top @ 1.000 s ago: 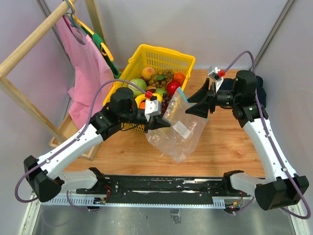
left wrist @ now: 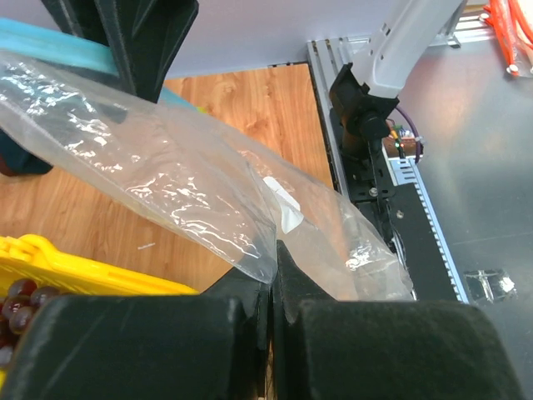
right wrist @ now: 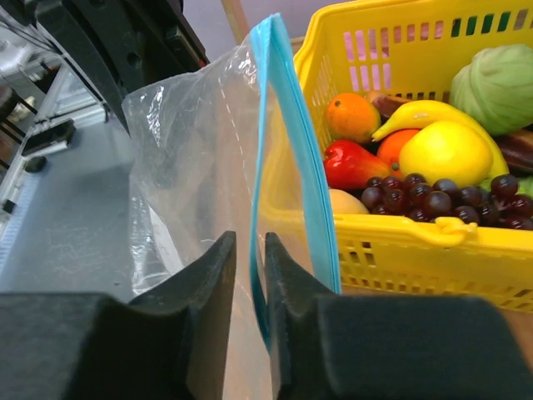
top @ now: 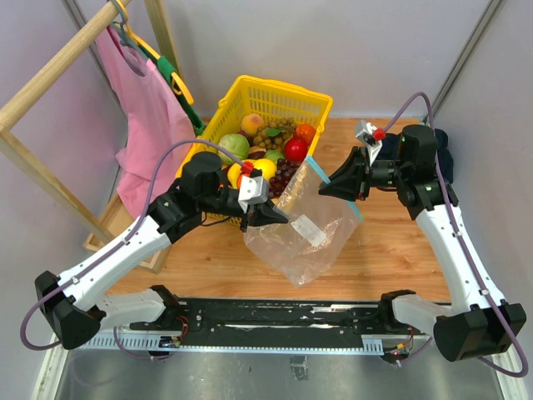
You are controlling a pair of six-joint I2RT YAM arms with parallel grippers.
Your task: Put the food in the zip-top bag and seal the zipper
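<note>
The clear bag (top: 301, 237) with its light-blue zip strip (right wrist: 310, 179) hangs between my two grippers. A white label (top: 309, 231) is on its side, and I see no food inside. My left gripper (top: 285, 220) is shut on the bag's plastic film, pinched at its fingertips in the left wrist view. At the zip end, my right gripper stands partly open, one finger on each side of the blue strip, with a gap still showing. Behind the bag, the fruit and vegetables, among them dark grapes (right wrist: 437, 197) and a lemon (right wrist: 445, 153), lie in the yellow basket (top: 316, 100).
A wooden rack (top: 58, 67) with a pink cloth (top: 150, 117) stands at the left. Dark cloth (top: 444, 158) lies behind the right arm. The wooden table (top: 400, 250) is clear below and right of the bag.
My right gripper's fingers have come closer together around the zip strip and shifted slightly. The bag's lower end has swung a little left and down. My left gripper remains shut, moved slightly toward the front.
</note>
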